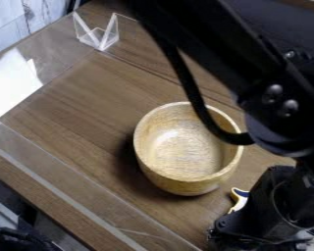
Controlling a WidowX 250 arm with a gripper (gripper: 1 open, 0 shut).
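Note:
A light wooden bowl [186, 157] sits upright and empty on the brown wooden table [87, 108]. The black robot arm [219, 54] reaches over it from the upper right, a cable looping across the bowl's right rim. At the lower right, beside the bowl, is the dark lower end of the arm [271, 216], with a small yellow and white item [237, 199] partly visible next to it. Whether this end holds the fingers, and how they stand, cannot be made out.
Clear plastic strips [42, 172] run along the table's left and near edges. A clear stand [98, 34] is at the back left, beside a white patch [9, 83]. The table left of the bowl is clear.

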